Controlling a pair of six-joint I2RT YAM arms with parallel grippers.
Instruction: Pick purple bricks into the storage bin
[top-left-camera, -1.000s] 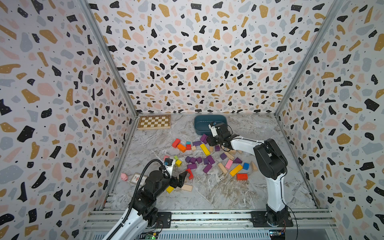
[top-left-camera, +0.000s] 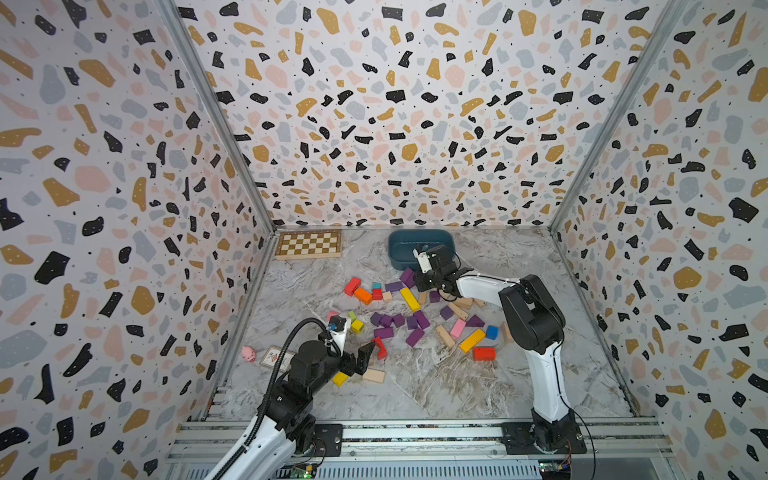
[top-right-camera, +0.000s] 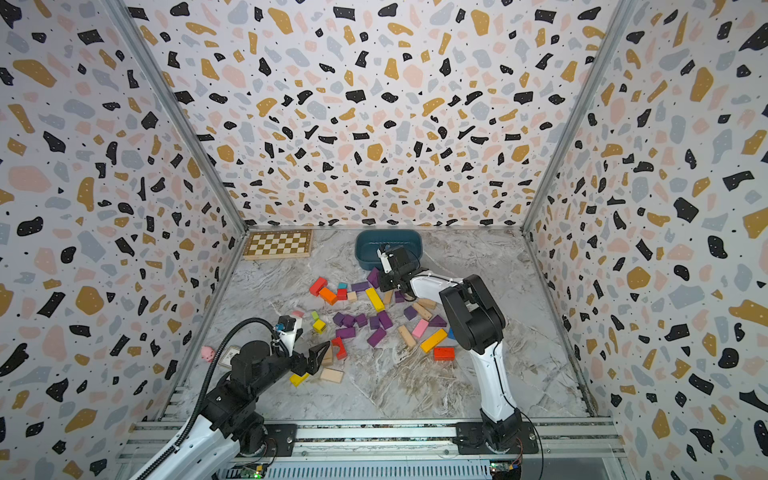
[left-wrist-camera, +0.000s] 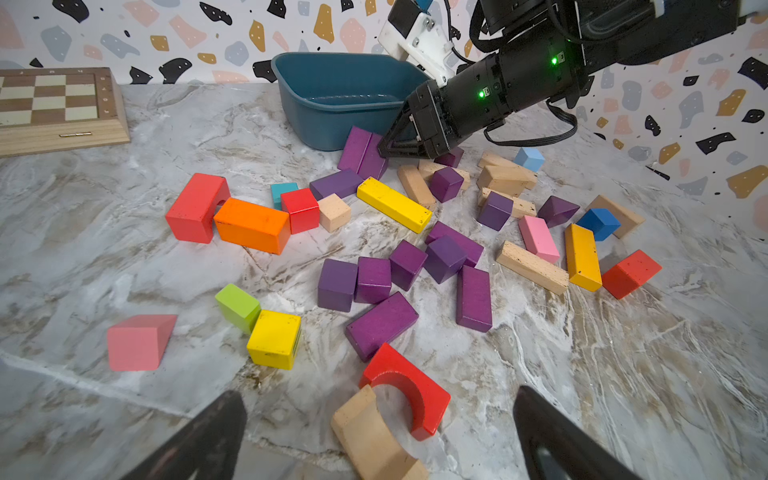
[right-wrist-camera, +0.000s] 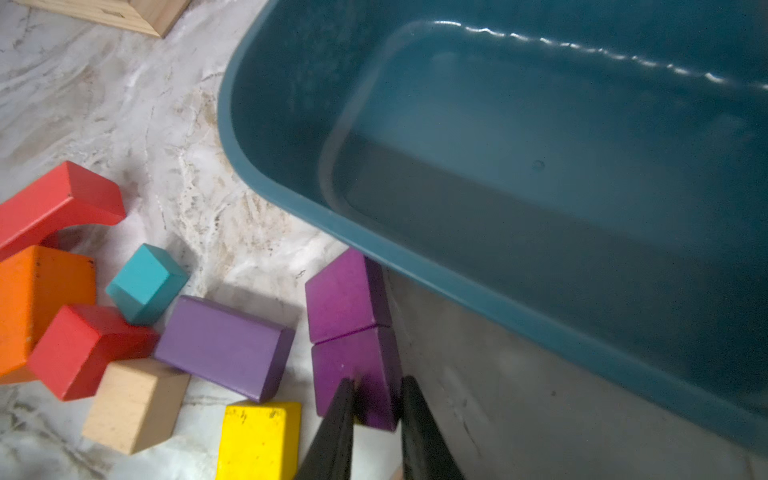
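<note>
My right gripper is at two purple blocks (right-wrist-camera: 348, 296) lying against the near wall of the empty teal bin (right-wrist-camera: 496, 312), its part-open fingers at the nearer block (right-wrist-camera: 344, 360); whether they grip it I cannot tell. Another purple block (right-wrist-camera: 224, 344) lies just left. More purple blocks (left-wrist-camera: 380, 324) are spread over the middle of the table, among other colours. My left gripper hangs open over the near left, above a red arch (left-wrist-camera: 428, 400) and a wooden block (left-wrist-camera: 376, 444), holding nothing.
A checkerboard box (top-left-camera: 308, 244) stands at the back left. Yellow, orange, pink, blue and wooden blocks crowd the centre and right. The table (top-left-camera: 568, 376) is clear at the front right and back right.
My right arm has shifted slightly left, toward the purple blocks at the bin's front. The left arm has not moved.
</note>
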